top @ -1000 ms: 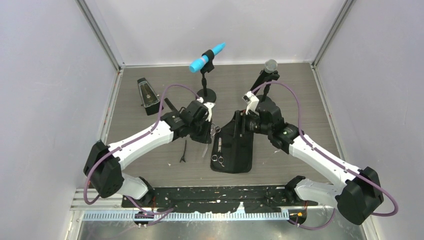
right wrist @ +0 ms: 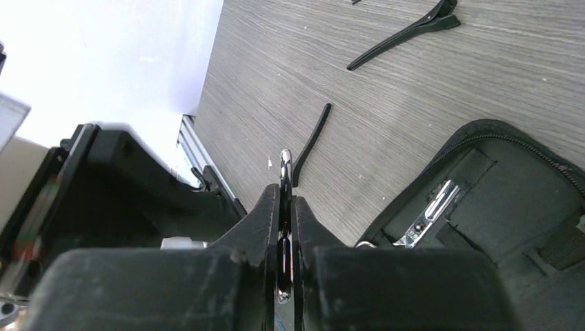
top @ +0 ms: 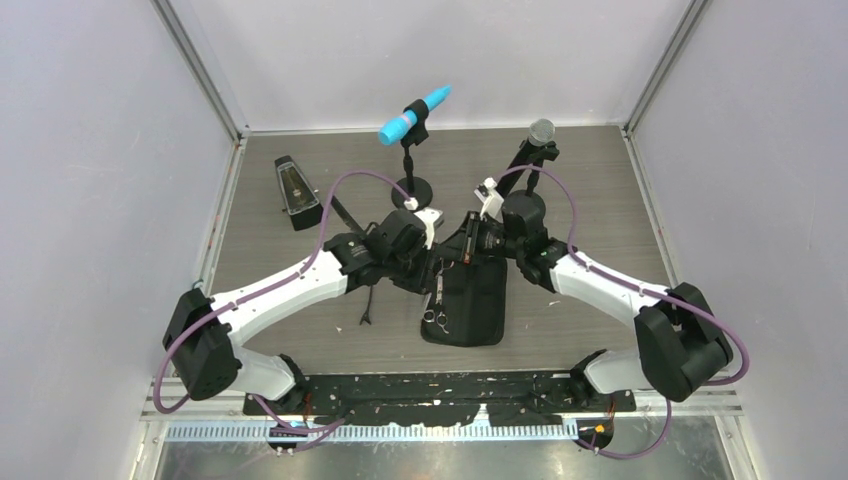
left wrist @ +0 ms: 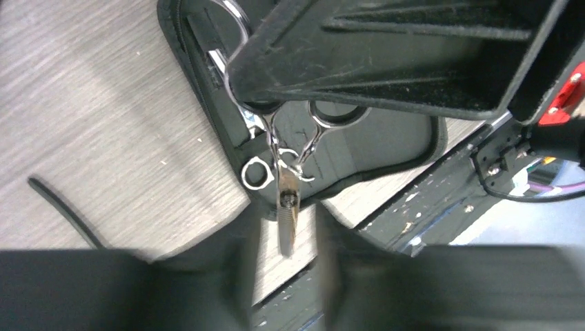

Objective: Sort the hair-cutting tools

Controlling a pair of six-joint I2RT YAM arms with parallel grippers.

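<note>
Silver scissors (left wrist: pixel 287 200) hang over the left edge of the black zip pouch (top: pixel 482 312), blade pointing down between the left fingers. My right gripper is shut on their handle end, and its black finger (left wrist: pixel 386 65) covers part of the rings in the left wrist view. My left gripper is blurred, with its fingers parted on either side of the blade. Inside the pouch lies another pair of scissors (left wrist: pixel 256 174), its silver blades tucked under a strap (right wrist: pixel 429 215). Two dark hair clips, an upper clip (right wrist: pixel 410 33) and a lower clip (right wrist: pixel 314 141), rest on the table.
Behind the arms stand a holder with a blue cylinder (top: pixel 411 117) and another with a dark cylinder (top: pixel 520 165). A black box (top: pixel 297 192) sits back left. Both grippers are very close together above the pouch. Table to the right is mostly clear.
My right gripper has come left to the scissors and shut on their handles. The left arm earlier shifted slightly right.
</note>
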